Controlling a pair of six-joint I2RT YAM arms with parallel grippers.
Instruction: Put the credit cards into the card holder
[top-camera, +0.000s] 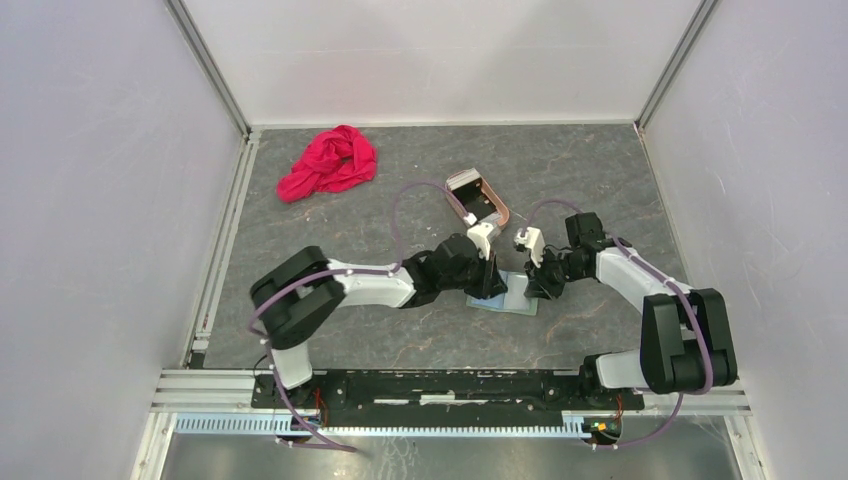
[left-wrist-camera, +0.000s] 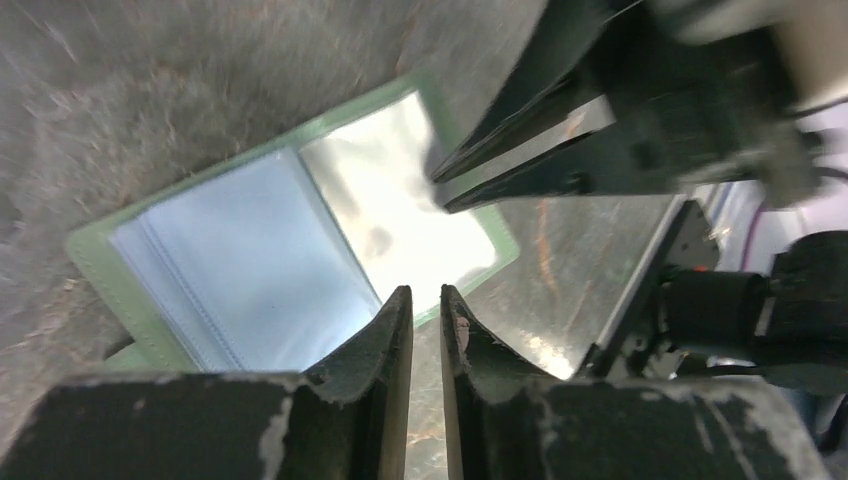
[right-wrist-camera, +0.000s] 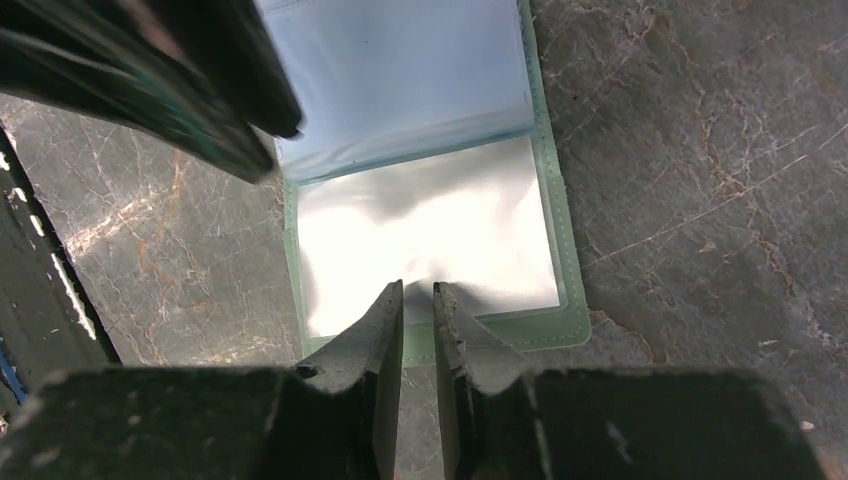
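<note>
The card holder (left-wrist-camera: 250, 260) lies open on the table, with a green border, a blue pocket panel (right-wrist-camera: 400, 70) and a white panel (right-wrist-camera: 425, 230). My left gripper hangs over its front edge by the blue panel, fingers close together with a narrow gap, nothing visible between them. My right gripper is shut at the edge of the white panel; whether anything thin sits between its fingertips cannot be made out. No loose card is clearly visible on the holder.
A pink-rimmed box (top-camera: 478, 200) with white and black contents stands behind the grippers. A red cloth (top-camera: 325, 165) lies at the back left. The table's left middle is clear.
</note>
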